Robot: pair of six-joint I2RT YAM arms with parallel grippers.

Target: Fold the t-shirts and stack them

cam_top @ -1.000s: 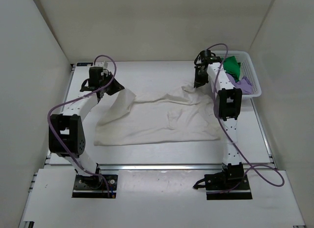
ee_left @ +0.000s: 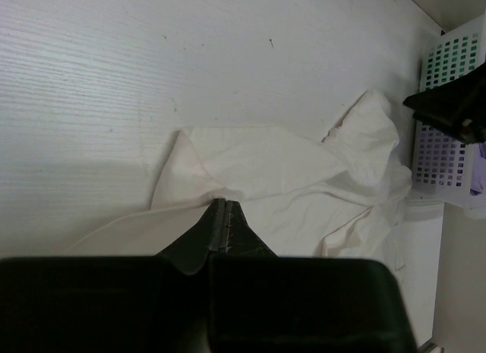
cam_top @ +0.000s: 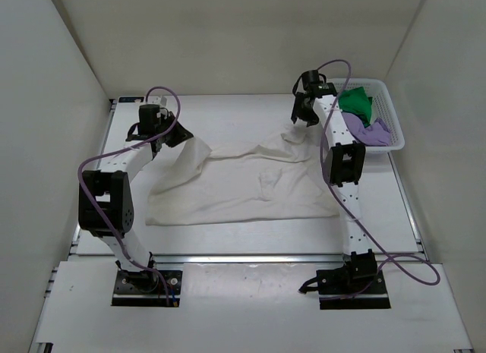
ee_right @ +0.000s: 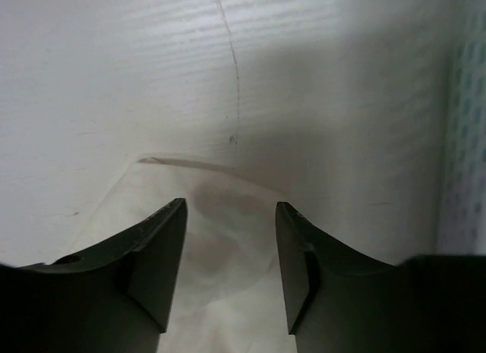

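A cream t-shirt [cam_top: 243, 187] lies spread across the middle of the table, its far edge creased. My left gripper is shut at the shirt's far left part, where a fold of cloth [ee_left: 220, 194] rises to its fingertips and is pinched there. In the right wrist view my right gripper stands open over the shirt's far right corner [ee_right: 228, 216], with a gap between its fingers and the cloth below them. Near the basket, that corner lies loosely bunched.
A white basket [cam_top: 396, 133] stands at the back right, close to my right arm, with a green cloth [cam_top: 355, 102] and a purple cloth [cam_top: 370, 131] in it. Bare table [cam_top: 228, 118] shows behind the shirt and along the front.
My right gripper moved left and away from the basket. The left arm and most of the shirt stayed still.
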